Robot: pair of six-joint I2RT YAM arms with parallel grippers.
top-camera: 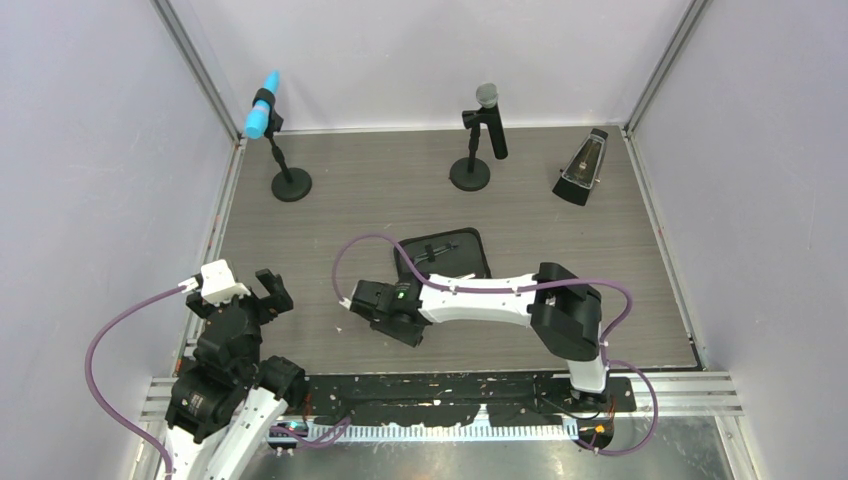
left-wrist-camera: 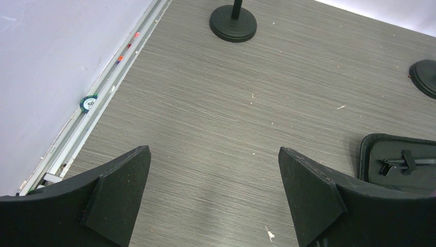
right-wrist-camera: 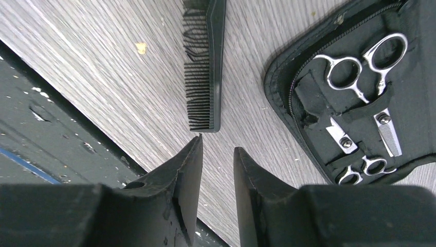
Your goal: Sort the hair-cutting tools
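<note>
A black zippered tool case holds several silver scissors, including thinning scissors, under straps; in the top view the case is partly hidden by my right arm. A black comb lies on the table outside the case, just beyond the fingertips of my right gripper, which is part open with nothing between its fingers and low beside the case. My left gripper hangs open and empty at the table's left, with the case to its right.
Two stands with round bases stand at the back, holding a blue object and a microphone. A metronome is at back right. The left and middle table surface is mostly clear. The front edge lies close to my right gripper.
</note>
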